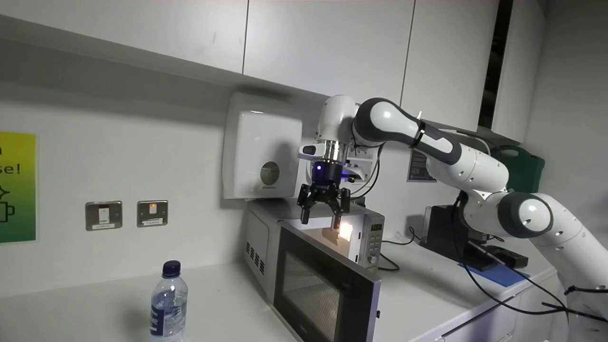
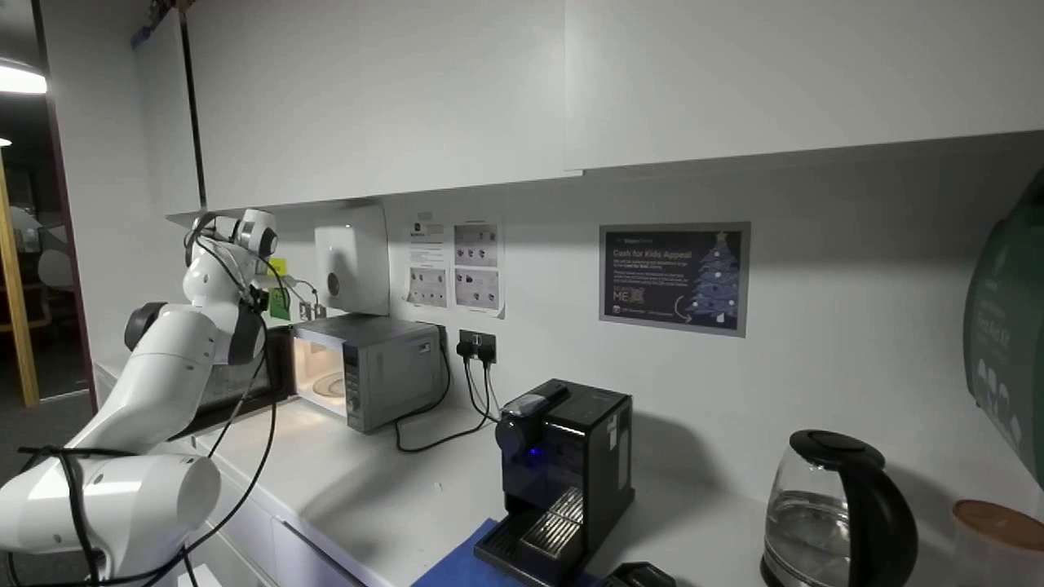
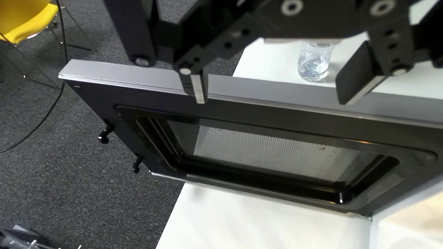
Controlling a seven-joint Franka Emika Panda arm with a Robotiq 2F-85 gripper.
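Note:
The silver microwave [image 1: 262, 239] stands on the counter with its door [image 1: 325, 285] swung wide and its interior lit. Above the door's top edge, my gripper [image 1: 320, 221] points downward. In the wrist view the gripper is open, its fingers far apart and no object held between them. The door's inner side [image 3: 265, 153] fills the middle of that view below the fingertips. From exterior view 2 the gripper is hidden behind the arm, while the microwave [image 2: 396, 367] and its glass turntable [image 2: 333, 385] show.
A water bottle [image 1: 168, 302] stands on the counter left of the door, also visible as a clear bottle [image 3: 314, 60] beyond the gripper. A coffee machine [image 2: 568, 470] and a kettle [image 2: 832, 509] stand farther along. Cables [image 1: 507, 305] hang from the arm.

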